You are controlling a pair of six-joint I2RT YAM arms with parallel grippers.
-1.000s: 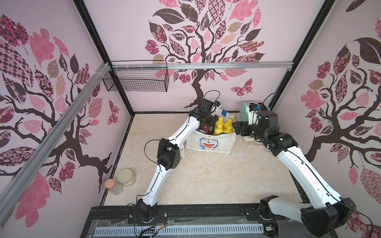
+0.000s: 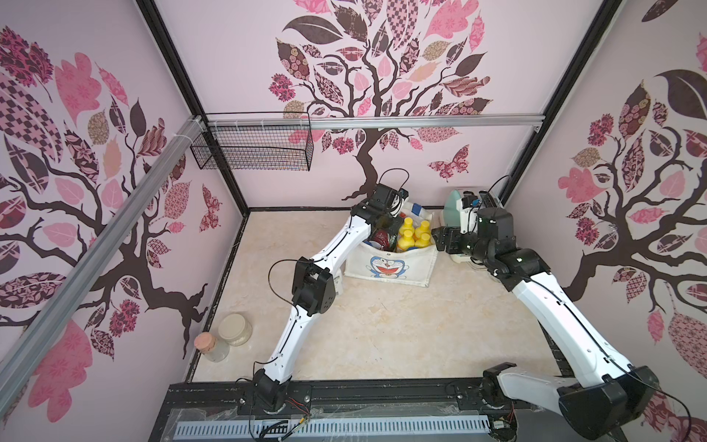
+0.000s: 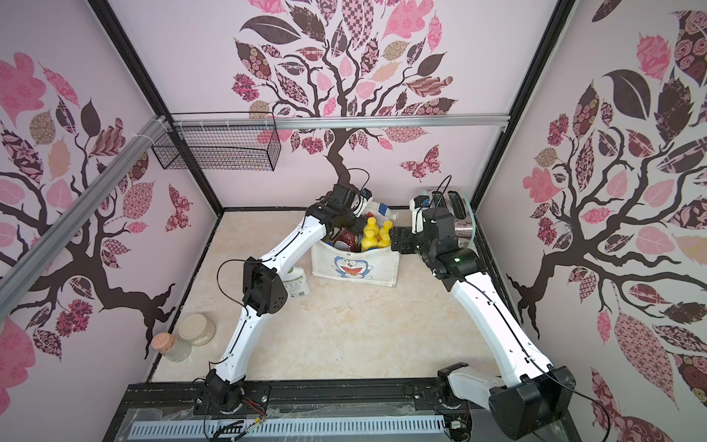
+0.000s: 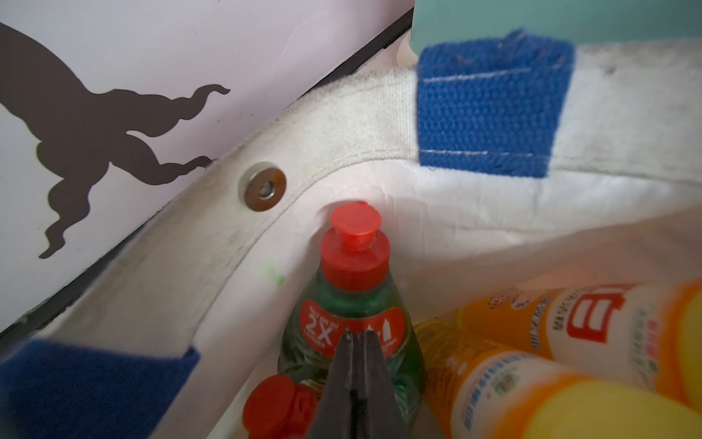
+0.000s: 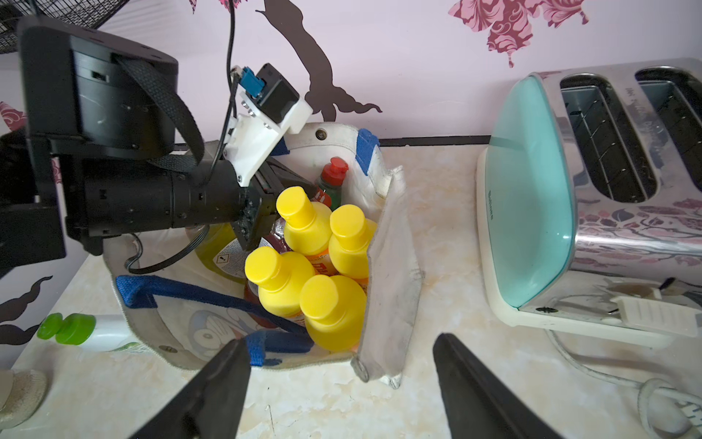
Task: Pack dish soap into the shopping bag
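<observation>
In the left wrist view, a green dish soap bottle with a red cap [image 4: 356,256] stands inside the white shopping bag [image 4: 351,124], against its inner wall. My left gripper reaches into the bag, fingertips together, with nothing between them. The bottle lies beyond the fingers and is partly covered by them. Another red cap [image 4: 272,409] shows at their lower left. From the right wrist view, the same dish soap bottle [image 5: 334,179] peeks out behind the yellow-capped bottles. My right gripper is open and empty in front of the bag, its fingers wide apart.
Several yellow-capped bottles [image 5: 332,311] crowd the bag's right side. A toaster [image 5: 537,197] stands to the right. A white bottle with a green cap [image 5: 102,333] stands left of the bag. Jars [image 2: 234,329] sit at the table's left; its front middle is clear.
My left gripper closed its fingers in front of the green dish soap bottle without getting hold of it. The bottle stays in the bag's corner.
</observation>
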